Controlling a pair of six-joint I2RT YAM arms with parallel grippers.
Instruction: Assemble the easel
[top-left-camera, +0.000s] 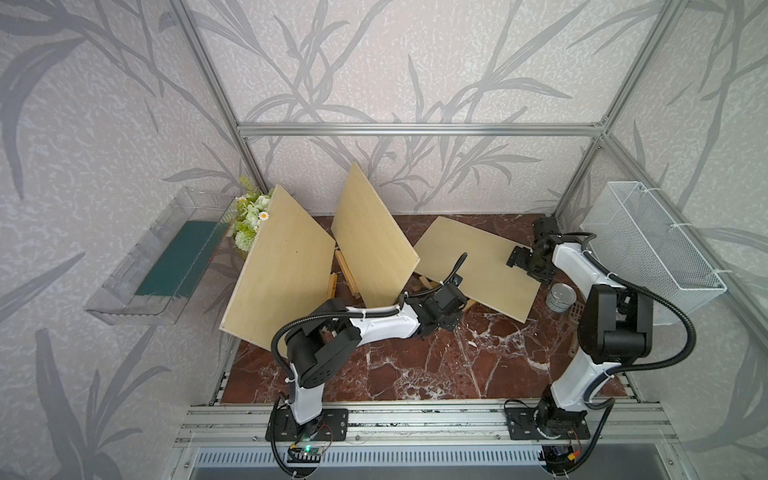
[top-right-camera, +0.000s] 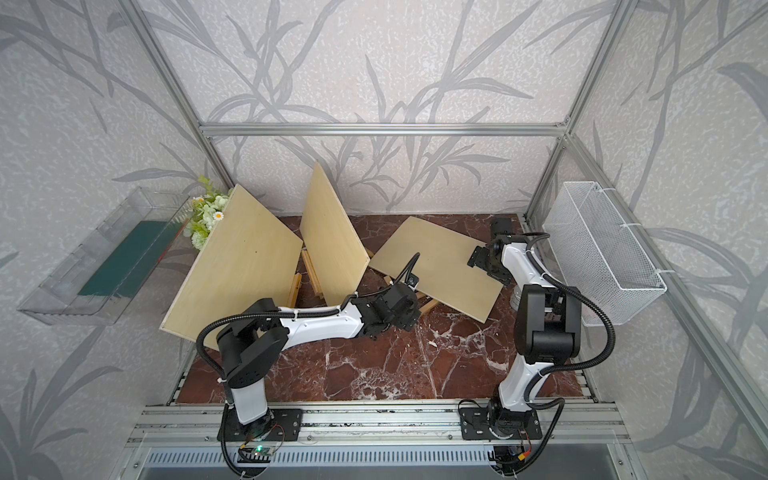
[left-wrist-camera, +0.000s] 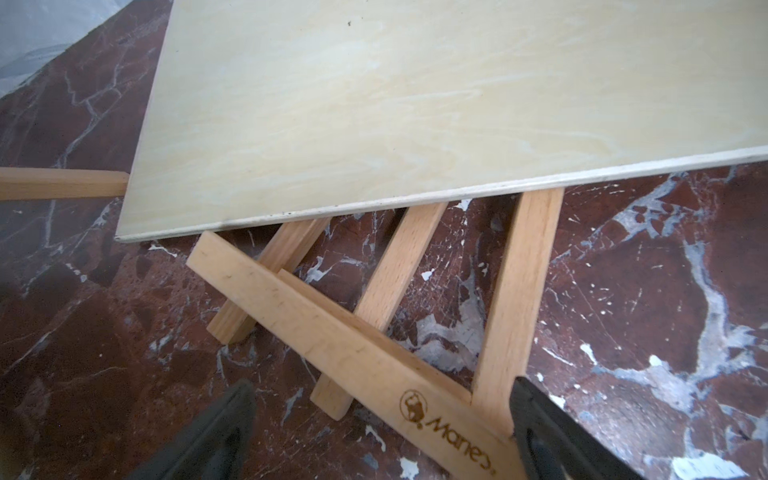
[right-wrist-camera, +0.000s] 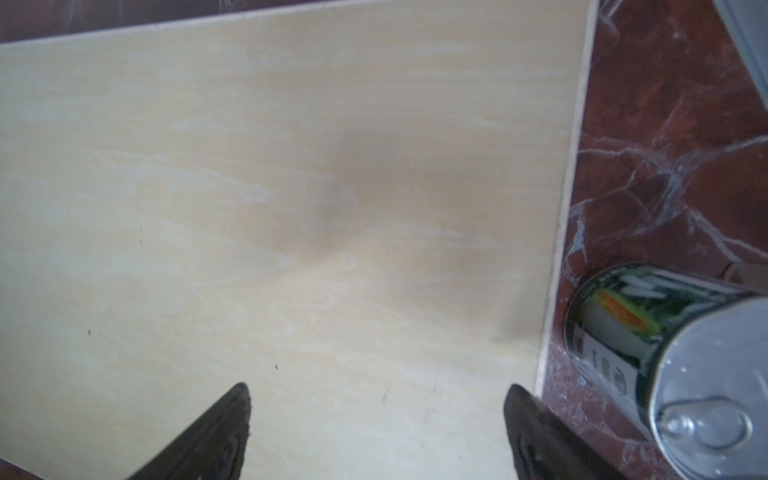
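Observation:
Two plywood boards (top-left-camera: 280, 272) (top-left-camera: 372, 232) stand tilted on wooden supports at the left and centre; a third board (top-left-camera: 464, 256) lies flat on the right. In the left wrist view, wooden bars (left-wrist-camera: 516, 296), one printed with lettering (left-wrist-camera: 344, 352), lie crossed at that board's edge, some running under it. My left gripper is open over these bars, nothing seen held. My right gripper is open above the right end of the flat board, with nothing between its fingers.
A tin can (right-wrist-camera: 664, 352) sits beside the flat board's right edge, near a white mesh basket (top-left-camera: 648, 248). Flowers (top-left-camera: 252, 212) are behind the leftmost board, beside a clear tray (top-left-camera: 160, 312). The front centre floor is mostly clear.

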